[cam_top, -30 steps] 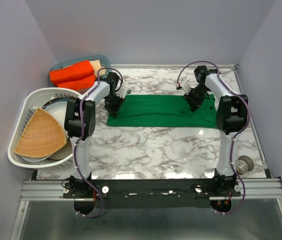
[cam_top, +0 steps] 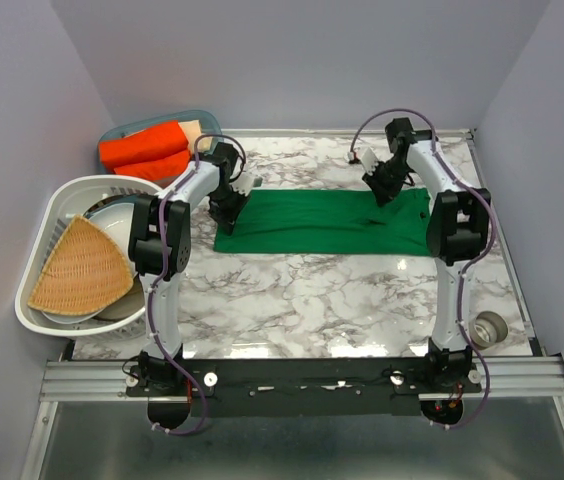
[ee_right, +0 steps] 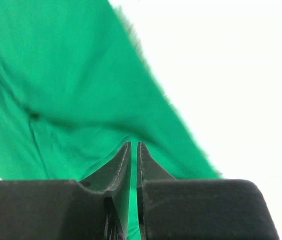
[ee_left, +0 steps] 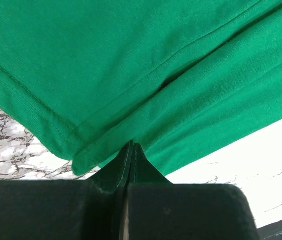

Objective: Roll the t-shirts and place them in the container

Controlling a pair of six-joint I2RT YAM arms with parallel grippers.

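A green t-shirt (cam_top: pixel 302 222) lies stretched sideways over the marble table as a long band, with folds running along it. At its left end my left gripper is shut, its tips against the folded lower corner; whether cloth is pinched there is hidden. Toward the shirt's right part, near the upper edge, is my right gripper. Only a narrow gap separates its fingers (ee_right: pixel 153 172), with green cloth visible through it. That cloth is blurred, so I cannot tell whether any is gripped.
A white basket (cam_top: pixel 42 290) holding a woven fan and dishes stands at the left. Behind it, a blue-grey bin (cam_top: pixel 200 117) contains orange cloth (cam_top: pixel 145 148). A metal bowl (cam_top: pixel 488 329) sits at right front. Bare marble lies before the shirt.
My right gripper has shifted toward the back of the table and slightly left, while the shirt beneath looks much the same. The left arm has stayed in place.
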